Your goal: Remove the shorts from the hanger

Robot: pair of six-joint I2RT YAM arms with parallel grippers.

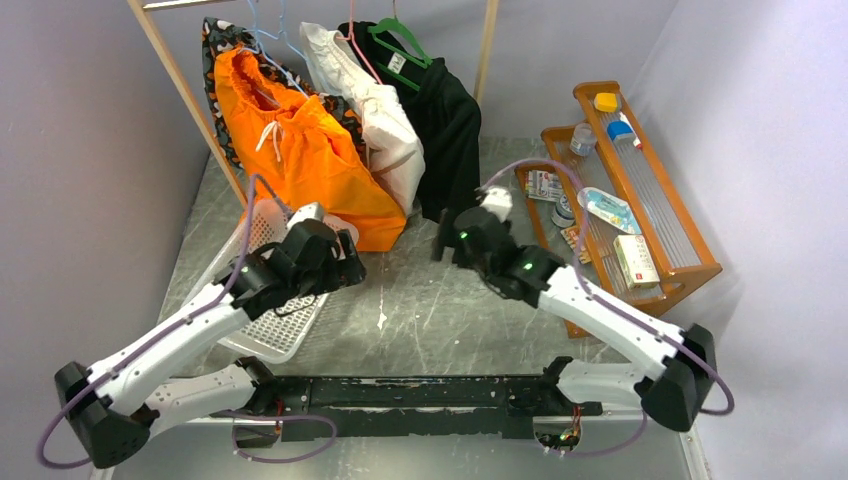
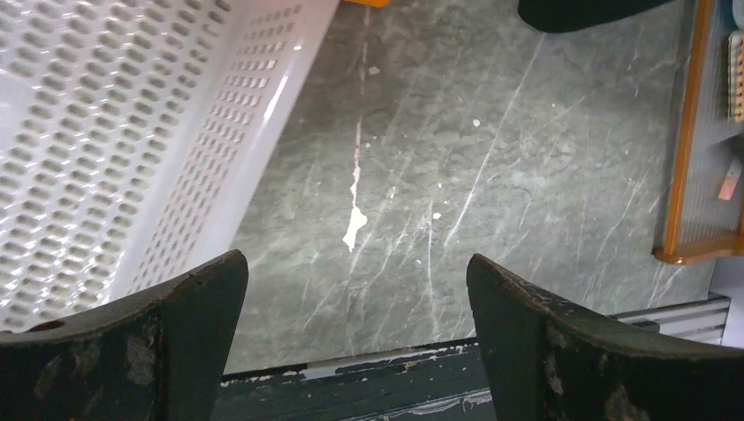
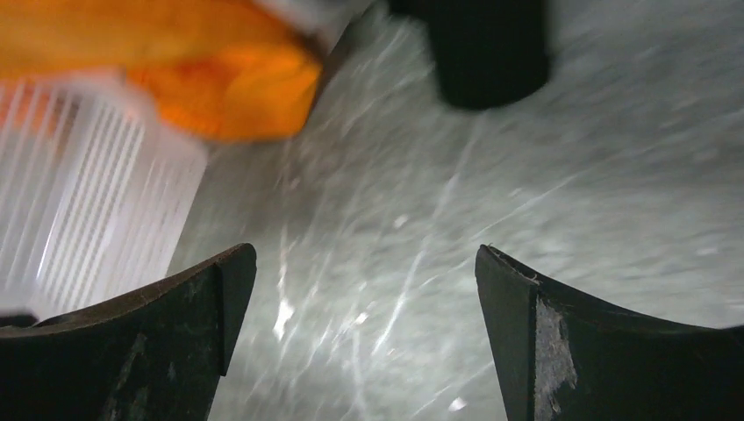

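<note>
Orange shorts (image 1: 320,180) with a white drawstring hang on a blue hanger (image 1: 270,45) at the upper left of the top view, among camouflage, white and black garments. A white perforated basket (image 1: 265,340) lies below them. My left gripper (image 1: 345,260) is open over the basket's right side; in the left wrist view nothing is between its fingers. My right gripper (image 1: 450,235) is open in front of the black garment (image 1: 445,140), with only floor between its fingers in the blurred right wrist view.
A wooden shelf (image 1: 690,270) with bottles and boxes stands on the right. The hanging rack's wooden posts (image 1: 487,50) frame the garments at the back. The grey floor (image 1: 390,330) between basket and shelf is clear.
</note>
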